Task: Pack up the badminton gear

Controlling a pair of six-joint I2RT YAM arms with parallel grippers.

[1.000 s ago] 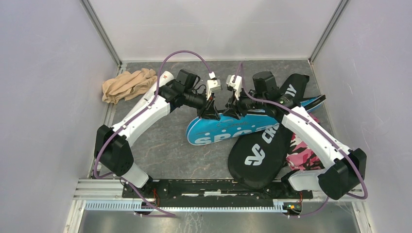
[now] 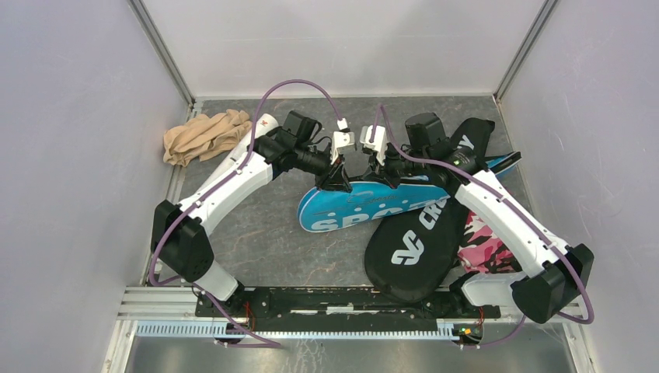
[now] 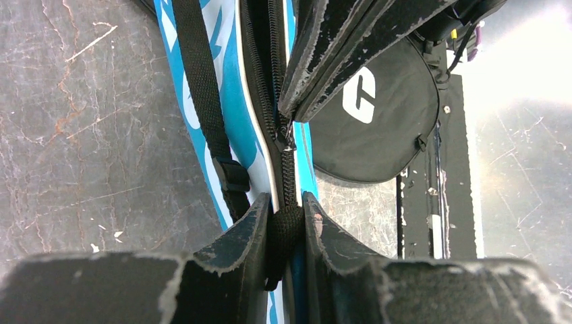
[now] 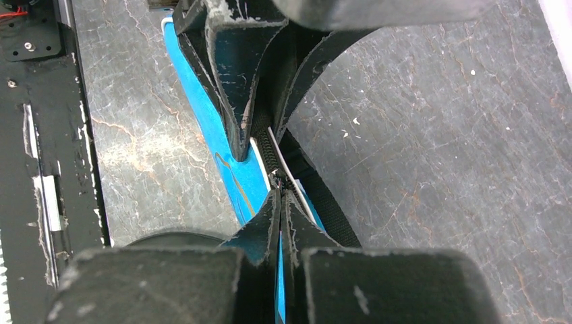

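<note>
The blue racket bag [image 2: 342, 208] lies across the middle of the floor, its zipper side facing up. My left gripper [image 2: 335, 186] is shut on the black fabric tab [image 3: 286, 233] at the zipper's left end. Close by, my right gripper [image 2: 383, 182] is shut, with the small zipper pull [image 4: 277, 178] at its fingertips. In the left wrist view the zipper teeth [image 3: 289, 177] are joined between the tab and the pull. Beyond the pull the two rows stand apart, a dark gap between them. The bag's far right part is partly hidden under my right arm.
A black racket cover [image 2: 410, 252] lies partly beneath the blue bag. Pink camouflage cloth [image 2: 483, 247] is at the right, under my right arm. A tan cloth [image 2: 203, 137] lies at the back left. Floor in the left front is clear.
My right gripper has shifted slightly right along the zipper, away from the left one. The left gripper and the bag have hardly moved.
</note>
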